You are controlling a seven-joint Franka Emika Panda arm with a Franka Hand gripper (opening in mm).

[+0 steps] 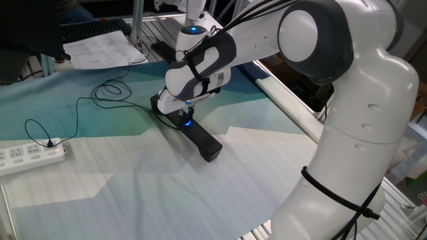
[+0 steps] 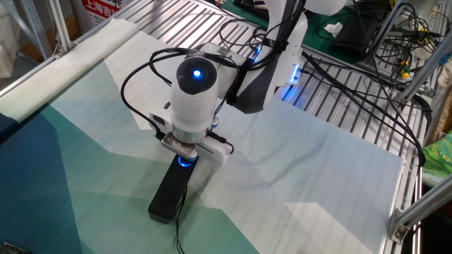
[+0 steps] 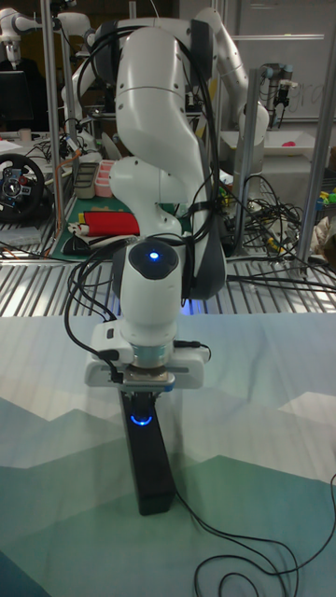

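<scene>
A long black bar-shaped device (image 1: 201,141), probably a speaker, lies flat on the patterned cloth. Blue light rings a round knob (image 3: 141,420) on its top. Directly over this knob my gripper (image 3: 141,406) points down, its dark fingertips at or just above it. In exterior view 2 the hand hides part of the bar (image 2: 168,194), and the lit ring (image 2: 185,161) shows just below the hand. Whether the fingers press on, pinch or only hover at the knob is too small to make out.
A thin black cable (image 1: 110,101) runs from the bar in loose loops across the cloth. At the left edge lies a white power strip (image 1: 30,157). Papers (image 1: 103,51) and a keyboard (image 1: 93,30) are at the back. Much of the cloth (image 1: 147,193) is clear.
</scene>
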